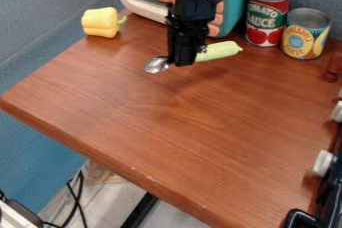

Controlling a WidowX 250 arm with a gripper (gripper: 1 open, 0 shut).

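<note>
The black gripper (183,54) hangs over the back middle of the wooden table (147,142), pointing down. A metal spoon (156,65) shows at its lower left, just by the fingertips. A pale green, elongated object (221,50) sticks out to the right behind the fingers. Whether the fingers are closed on either of these is unclear in the camera view.
A yellow pepper-like object (100,21) sits at the back left. A teal toy microwave (233,0), a tomato sauce can (266,20) and a second can (305,36) stand at the back. Dark equipment (327,192) lines the right edge. The front middle is clear.
</note>
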